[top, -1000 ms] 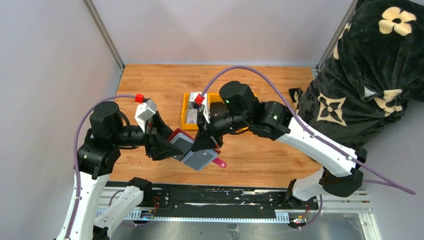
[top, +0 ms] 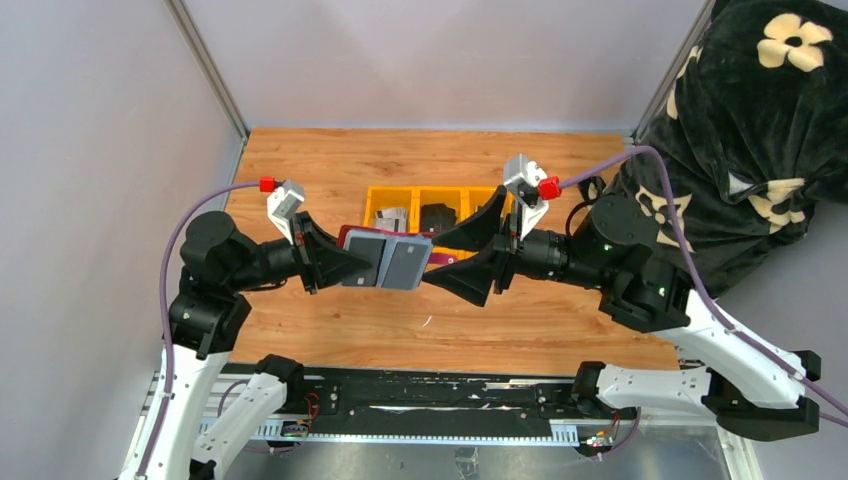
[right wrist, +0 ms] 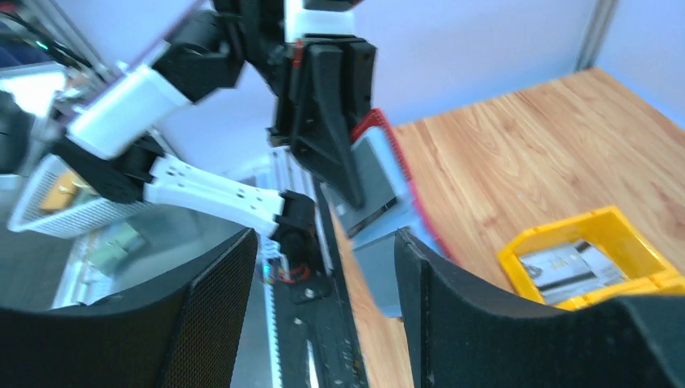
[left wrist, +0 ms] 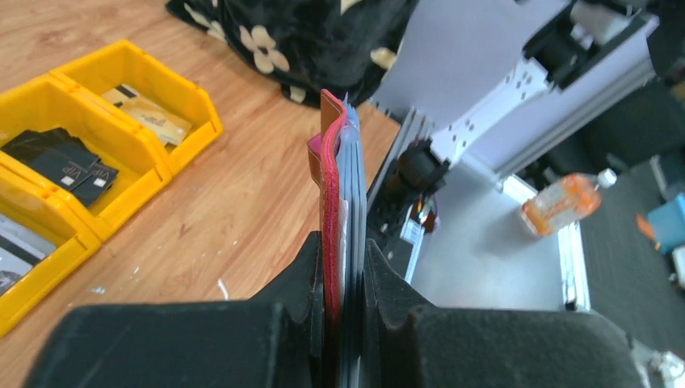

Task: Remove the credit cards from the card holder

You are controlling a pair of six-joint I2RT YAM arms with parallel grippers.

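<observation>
The card holder (top: 388, 258), red outside with grey-blue slots, is held up in my left gripper (top: 335, 265). In the left wrist view it stands edge-on (left wrist: 341, 202) between the shut fingers, layered red and blue. My right gripper (top: 455, 260) is open at the holder's right, its fingers apart with nothing gripped; in the right wrist view the holder (right wrist: 376, 242) lies beyond the fingers, blurred.
A yellow divided tray (left wrist: 121, 218) on the wooden table (top: 300, 340) holds grey, black and gold cards in separate compartments. A dark patterned cloth (top: 760, 120) fills the back right. The table front is mostly clear.
My right gripper has opened and moved right, away from over the holder. The holder, still in my left gripper, now sits higher in the top view and less tilted.
</observation>
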